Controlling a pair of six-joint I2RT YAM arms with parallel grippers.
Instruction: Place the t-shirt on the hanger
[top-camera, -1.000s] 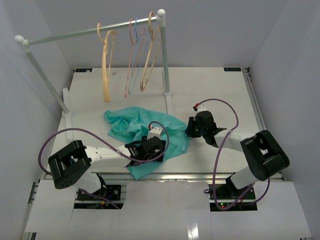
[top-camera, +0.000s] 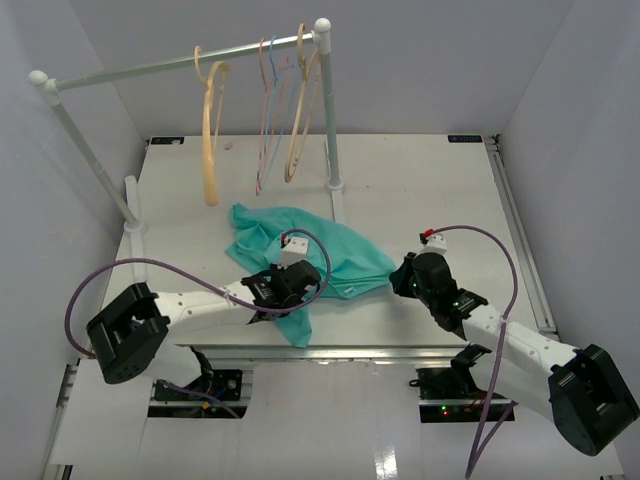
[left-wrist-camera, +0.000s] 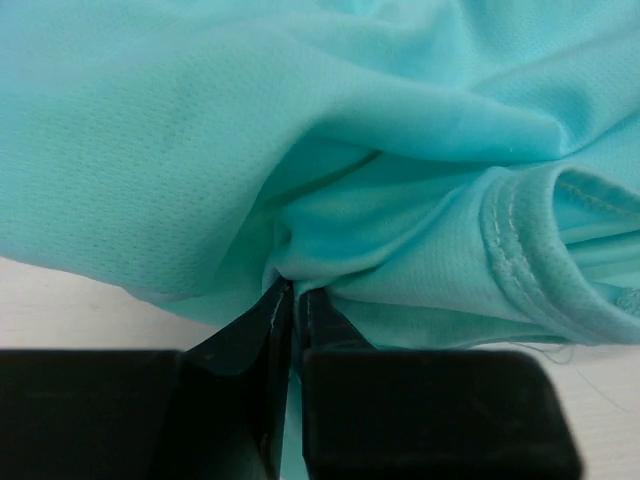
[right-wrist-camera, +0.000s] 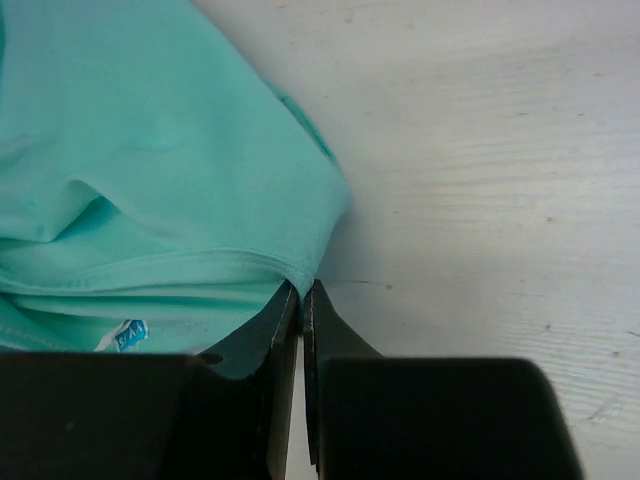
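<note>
The teal T-shirt (top-camera: 340, 260) lies crumpled on the white table beneath the rack. My left gripper is shut on a gathered fold of it near a stitched collar band, at the shirt's lower middle in the top view. My right gripper is shut on the shirt's hem at its right end; a small label (right-wrist-camera: 130, 335) shows beside it. Several hangers, among them wooden ones (top-camera: 210, 140) and thinner pink and blue ones, hang on the rail above.
The white rack (top-camera: 332, 120) stands over the table's back left, with a post and foot at each end. The table (top-camera: 420, 180) is clear at the back right. Purple cables loop over both arms.
Over the last second the right arm has moved rightward, drawing the shirt's end with it. The left arm moved slightly up and left, and the shirt shifted.
</note>
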